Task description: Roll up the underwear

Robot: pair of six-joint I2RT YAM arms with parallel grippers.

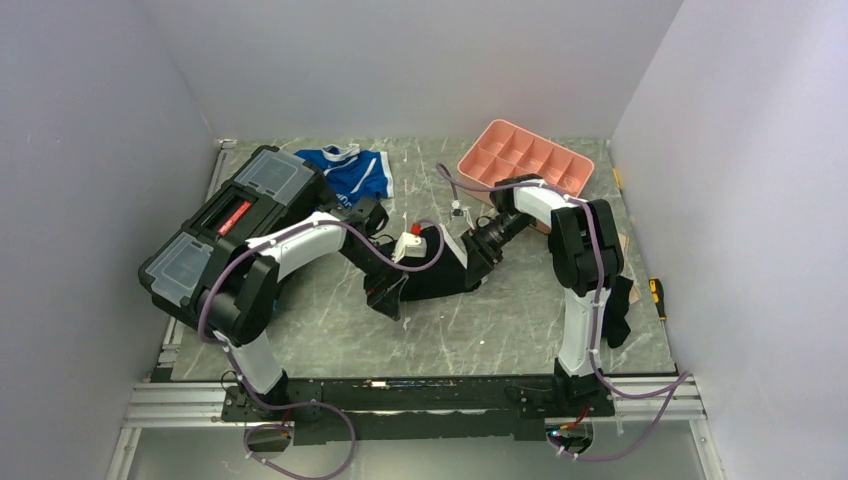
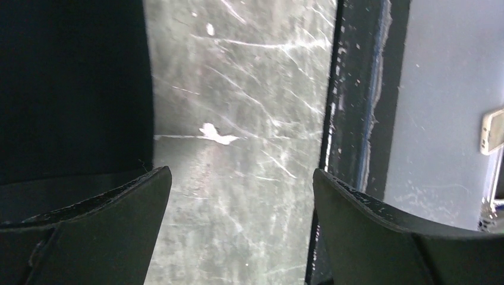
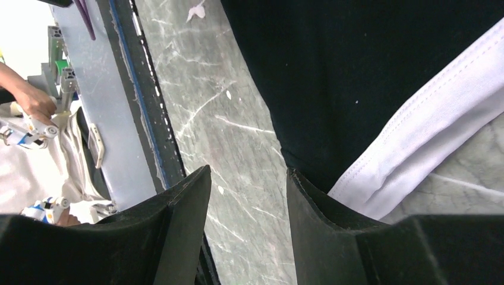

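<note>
The underwear [image 1: 435, 283] is a piece of black cloth with a white band, lying flat at the middle of the table. My left gripper stands open over its near left side. In the left wrist view the dark cloth is to the left, and only bare table shows between the fingers. At the near right corner, by the end of the white band [image 3: 380, 160], is my right gripper. Its fingers are part open, one finger [image 3: 309, 208] overlapping the cloth's corner in view; whether they touch cannot be told. The gap shows table only.
A blue shirt [image 1: 350, 175] and a black toolbox [image 1: 215, 230] lie at the left. At the back right stands a pink divided tray [image 1: 525, 160]. Another dark cloth [image 1: 616, 312] and a screwdriver [image 1: 657, 297] are far right. The table's front middle is clear.
</note>
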